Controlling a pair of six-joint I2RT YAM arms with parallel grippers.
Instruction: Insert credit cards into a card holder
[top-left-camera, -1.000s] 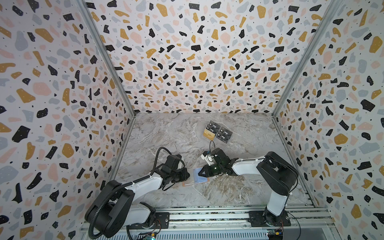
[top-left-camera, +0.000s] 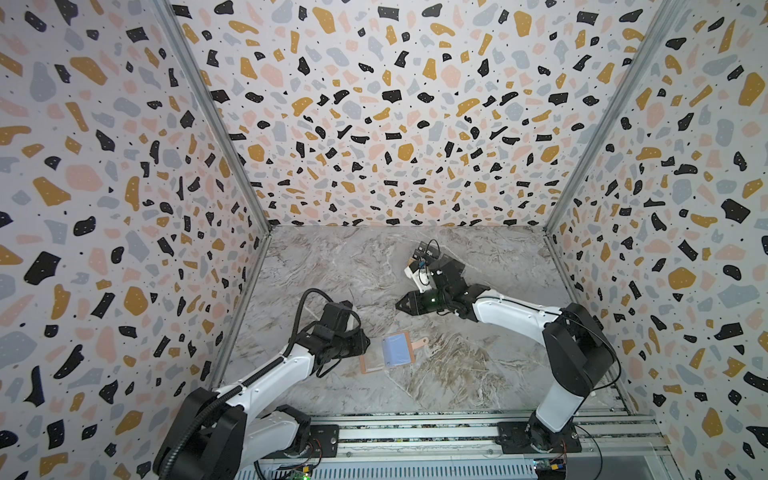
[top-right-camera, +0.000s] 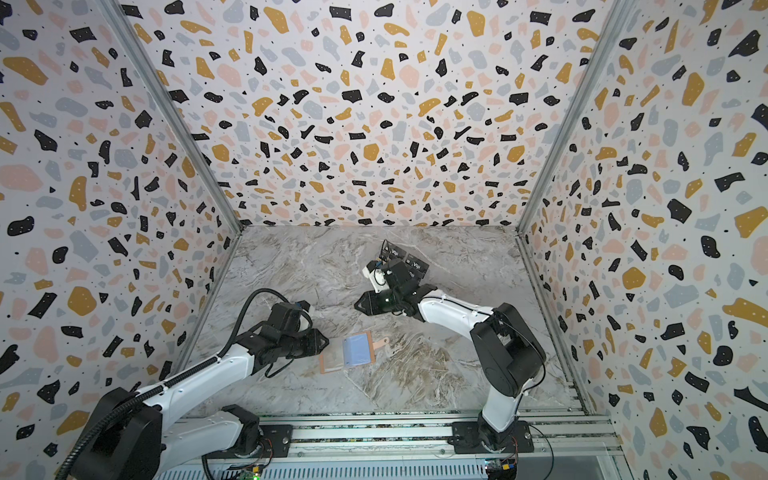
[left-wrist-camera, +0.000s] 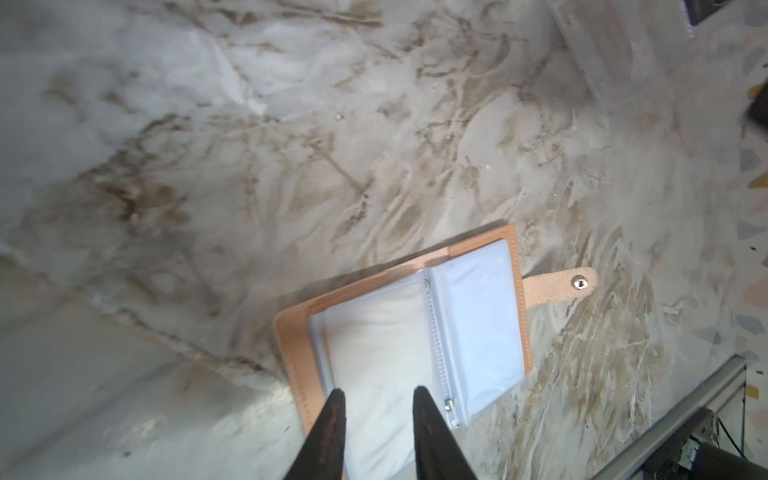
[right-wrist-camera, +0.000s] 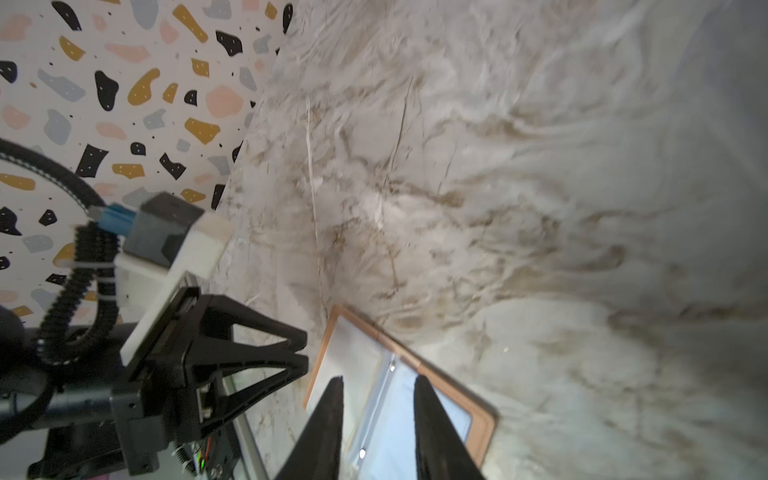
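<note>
An open card holder (left-wrist-camera: 298, 356) with a tan border, clear sleeves and a snap strap (left-wrist-camera: 560, 286) lies flat on the marble table. Its right-hand sleeve page (top-left-camera: 396, 350) looks pale blue. My left gripper hovers over the holder's left side, fingers parted, nothing between them. Farther back and to the right, my right gripper hangs above bare table beyond the holder, its fingers (right-wrist-camera: 329, 416) also apart and empty. Dark cards marked "Vip" (top-right-camera: 414, 266) lie at the back of the table, partly covered by the right arm in the top views.
In the left wrist view a clear, blurred plastic piece (left-wrist-camera: 604, 48) shows at the upper right. Bare marble table (top-left-camera: 320, 256) stretches across the back left. A metal rail (top-left-camera: 416, 428) runs along the front edge.
My right gripper has moved away from over the holder toward the back, and its arm now covers part of the cards. The left gripper has drawn slightly left.
</note>
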